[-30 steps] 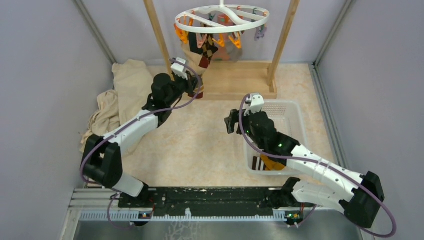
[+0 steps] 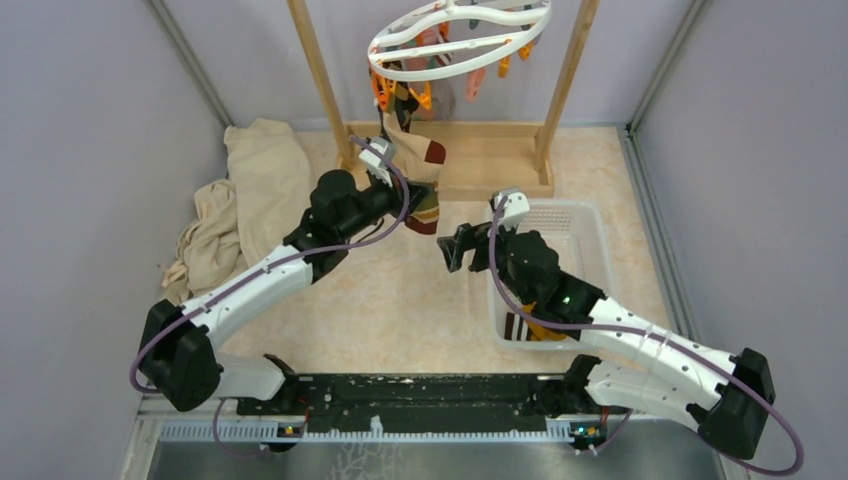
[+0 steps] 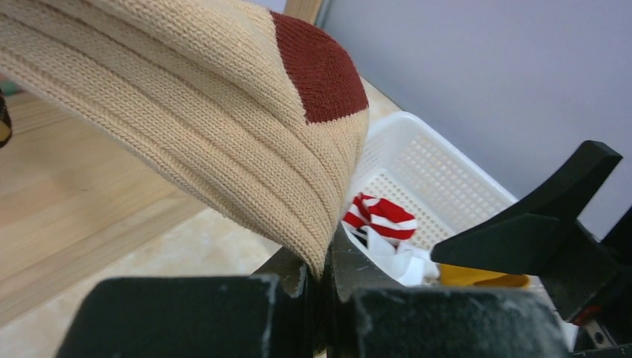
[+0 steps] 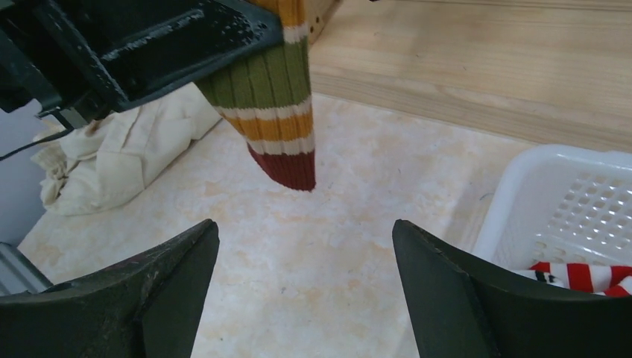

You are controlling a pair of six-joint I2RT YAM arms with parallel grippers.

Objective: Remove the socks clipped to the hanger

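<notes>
A beige sock (image 3: pixel 223 119) with a dark red patch and a striped cuff (image 4: pixel 276 127) hangs from orange clips on the white round hanger (image 2: pixel 460 70). My left gripper is shut on the sock, pulling it toward the front. My right gripper stands open, low and right of the striped cuff, nothing between its fingers.
A white basket (image 2: pixel 595 250) at right holds red-striped, white and yellow cloths. Beige cloth (image 2: pixel 265 180) lies at left. A wooden stand (image 2: pixel 490 160) is at the back. The front middle of the floor is clear.
My left gripper has moved toward the front and right with the sock, stretching it down from the hanger, which has turned and shifted. My right gripper has moved slightly left.
</notes>
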